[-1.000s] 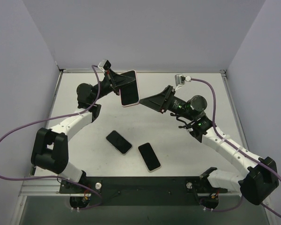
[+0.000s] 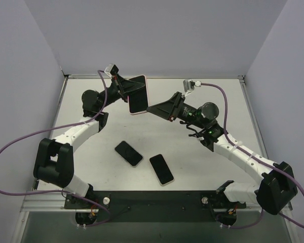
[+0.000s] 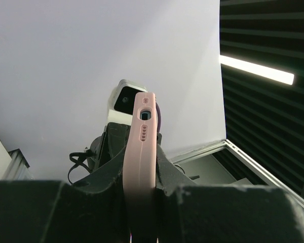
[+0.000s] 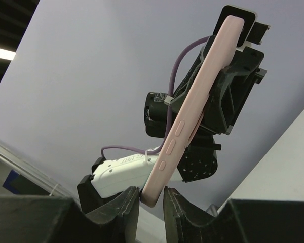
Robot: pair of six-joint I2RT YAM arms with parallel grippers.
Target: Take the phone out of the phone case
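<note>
A phone in a pink case (image 2: pixel 138 96) is held up above the table, its black face toward the top camera. My left gripper (image 2: pixel 127 87) is shut on it; in the left wrist view the case's pink edge (image 3: pixel 140 167) stands between the fingers. My right gripper (image 2: pixel 153 109) is at the lower right corner. In the right wrist view that end of the case (image 4: pixel 167 152) sits between the two fingertips; whether they grip it is unclear.
Two dark phones, one (image 2: pixel 128 153) at lower left and another (image 2: pixel 161 169) at lower middle, lie on the white table (image 2: pixel 202 172). Grey walls enclose the sides and back.
My right gripper has moved slightly left toward the case's corner. The held phone and my left gripper have shifted very slightly left.
</note>
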